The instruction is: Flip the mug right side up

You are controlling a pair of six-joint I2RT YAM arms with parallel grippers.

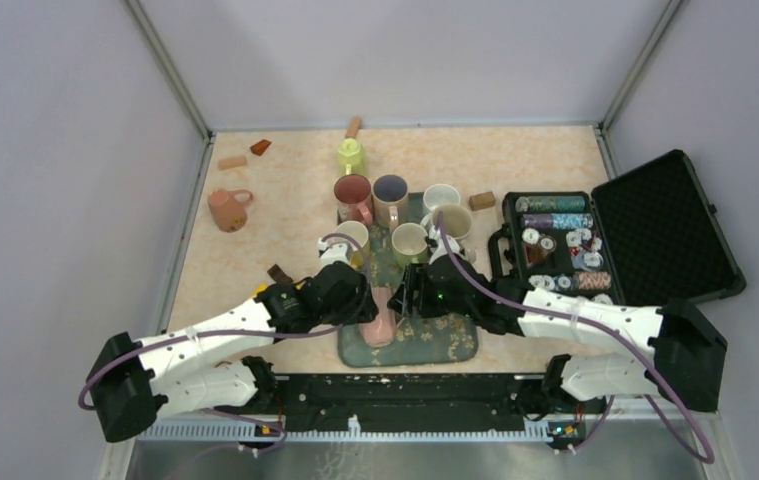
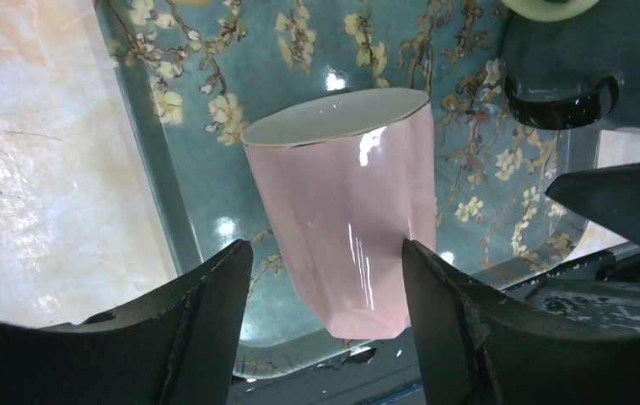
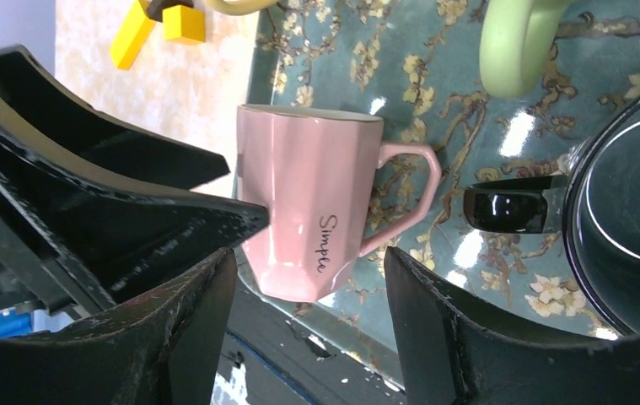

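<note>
The pink mug [image 1: 379, 325] lies on its side on the floral tray [image 1: 405, 350]. In the left wrist view the mug [image 2: 341, 211] has its rim toward the top, with my open left gripper over it, fingers apart. In the right wrist view the mug [image 3: 299, 202] shows its handle and "Simple" lettering, with my open right gripper beside it; neither gripper holds it. In the top view both grippers are close over the mug, left [image 1: 360, 305] and right [image 1: 405, 300].
Several upright mugs [image 1: 392, 190] crowd the back of the tray. An open black case [image 1: 555, 260] sits on the right; a light green mug stands behind the other mugs. The left of the table holds a pink mug [image 1: 225, 210] and small blocks, with free room around them.
</note>
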